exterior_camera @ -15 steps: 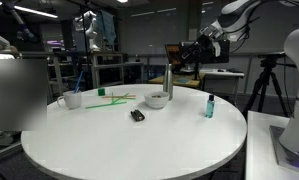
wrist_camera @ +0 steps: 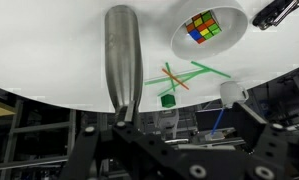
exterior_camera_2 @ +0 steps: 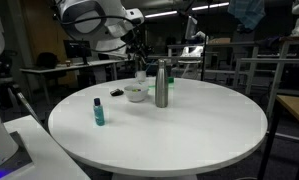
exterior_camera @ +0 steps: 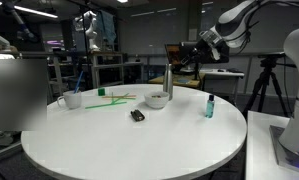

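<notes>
My gripper stands open above the table's far side, its dark fingers spread apart along the bottom of the wrist view with nothing held between them. A tall silver bottle [wrist_camera: 122, 55] appears left of centre there; exterior view 2 has the bottle [exterior_camera_2: 162, 84] upright on the table. Beside it is a white bowl [wrist_camera: 211, 30] with a colourful puzzle cube [wrist_camera: 201, 26] inside. Exterior view 1 shows my gripper [exterior_camera: 179, 66] up near the bottle's top; whether they touch cannot be told.
A small teal bottle [exterior_camera: 210, 106] stands near the table's right edge. A black object [exterior_camera: 137, 115] lies near the middle. Farther back are a white mug [exterior_camera: 71, 99], green and orange sticks [exterior_camera: 114, 101] and a green block [exterior_camera: 102, 92]. The front of the white table [exterior_camera: 99, 145] is clear.
The arm has shifted slightly and its upper links sit at a different angle. Objects on the table have not moved.
</notes>
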